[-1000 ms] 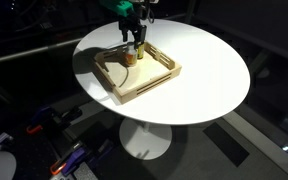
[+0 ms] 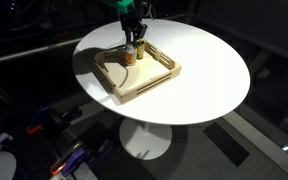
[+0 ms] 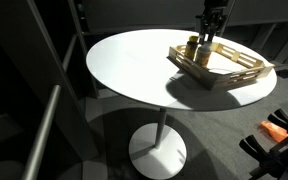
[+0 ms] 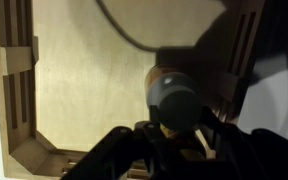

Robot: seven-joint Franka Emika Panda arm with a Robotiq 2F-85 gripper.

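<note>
An orange bottle with a pale cap stands upright inside the wooden tray. My gripper comes down from above and is shut on the top of this bottle. In the wrist view the round grey cap sits at the fingertips, hiding most of the bottle's body. Close beside it stands a second, yellow-brown bottle, which in exterior view 2 shows as an amber bottle next to the held bottle. The fingers are dark and hard to make out.
The tray's slatted walls stand close around both bottles, while much of its floor is bare. Around the tray, the white round table is clear. A thin dark line or shadow curves across the tray floor.
My gripper and arm have shifted only slightly at the orange bottle. The tray and both bottles appear in the same places.
</note>
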